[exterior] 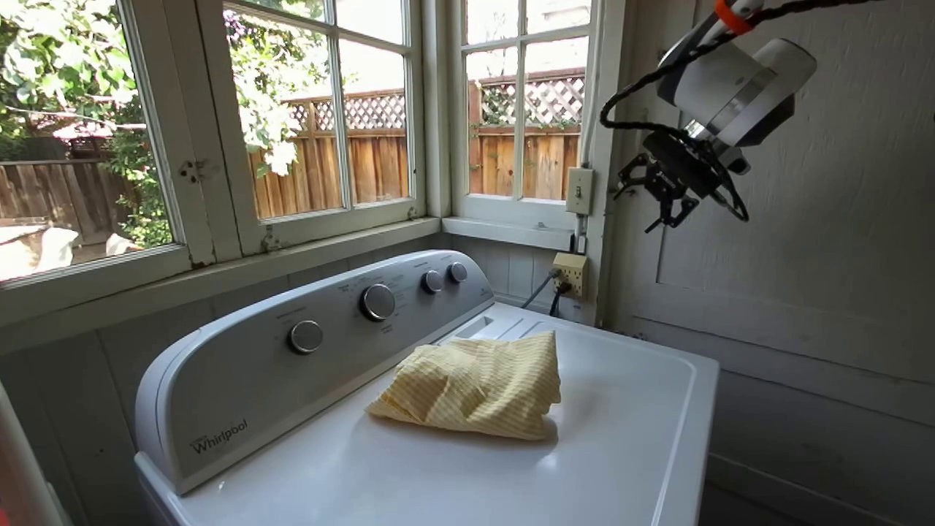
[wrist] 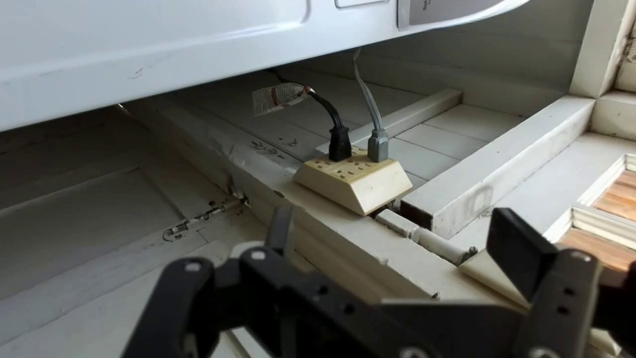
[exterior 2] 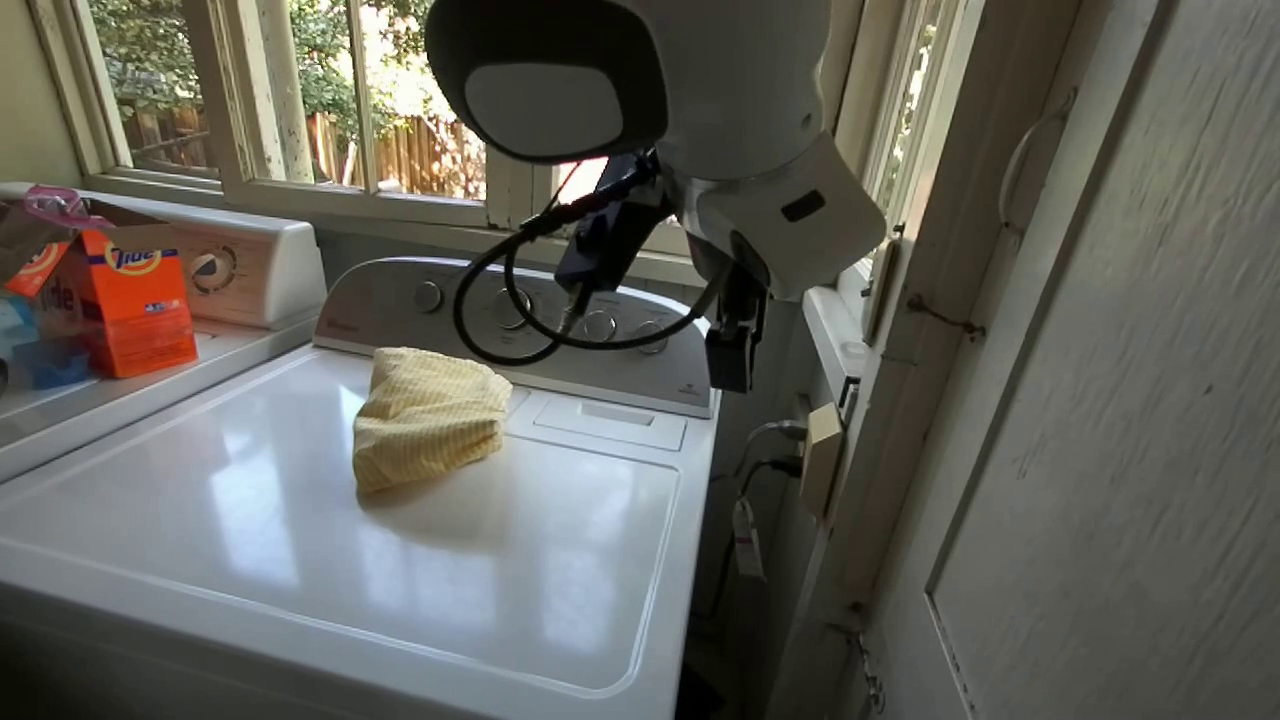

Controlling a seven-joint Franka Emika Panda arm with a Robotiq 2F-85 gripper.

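Observation:
A yellow striped cloth (exterior: 473,386) lies crumpled in a raised heap on the white top of the Whirlpool machine (exterior: 613,421). In the second exterior view the same cloth (exterior 2: 426,420) rests near the control panel. My gripper (exterior: 646,203) hangs in the air at the upper right, well away from the cloth and above the machine's right side. Its fingers stand wide apart in the wrist view, where the gripper is open with nothing between. The cloth is out of the wrist view.
A wall outlet block (wrist: 357,179) with two plugged cords sits beyond the machine's right edge. An orange Tide box (exterior 2: 132,306) stands on the neighbouring machine at left. A door (exterior 2: 1116,420) borders the right side. The machine's top around the cloth is clear.

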